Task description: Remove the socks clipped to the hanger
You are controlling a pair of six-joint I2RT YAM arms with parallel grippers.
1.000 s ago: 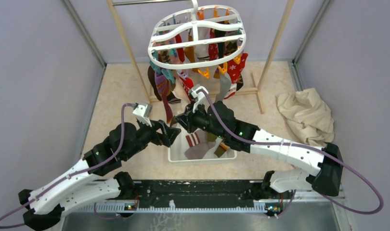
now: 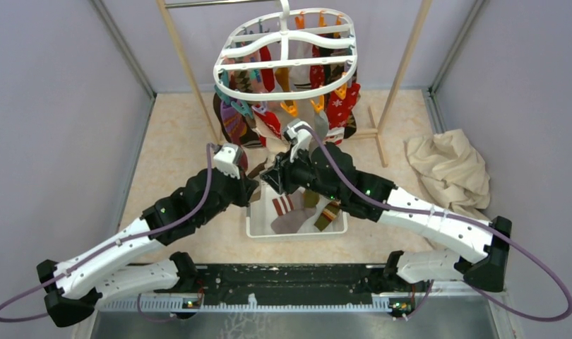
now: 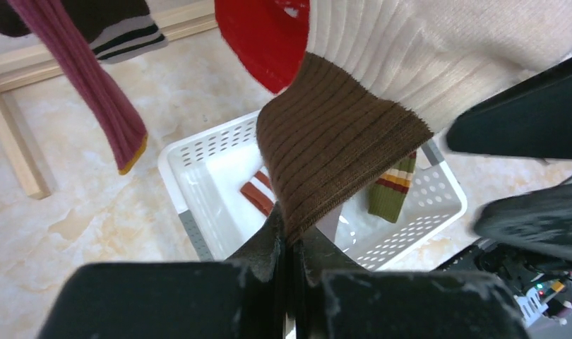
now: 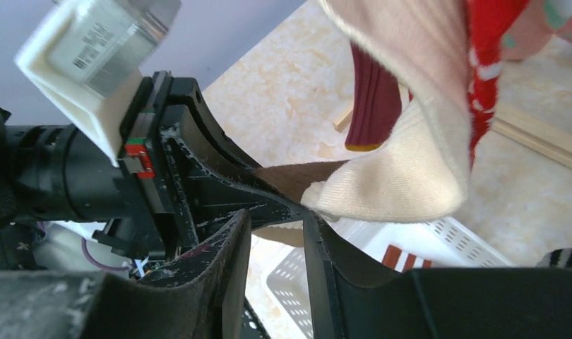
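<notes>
The white oval hanger [image 2: 284, 97] carries several socks on coloured clips. A cream sock [image 4: 389, 183] hangs down with its ribbed brown cuff [image 3: 332, 134] at the lower end. My left gripper is shut on that brown cuff. Close beside it, at the edge of the cream part, is my right gripper. Its two fingers [image 3: 523, 116] stand apart, and no cloth shows gripped between them. From above, both grippers sit close together over the left rear of the bin, partly covering the sock.
Below is a white bin [image 2: 297, 236] with several socks in it. A maroon sock [image 3: 92, 92] and a red one [image 3: 265, 35] hang near the held sock. Wooden stand legs [image 2: 399, 70] flank the hanger. Beige cloth [image 2: 449, 169] lies at the right.
My left gripper's fingers have closed, and the arm has shifted rightward and away from the base. My right gripper has moved slightly right. The hanger has swung a little left.
</notes>
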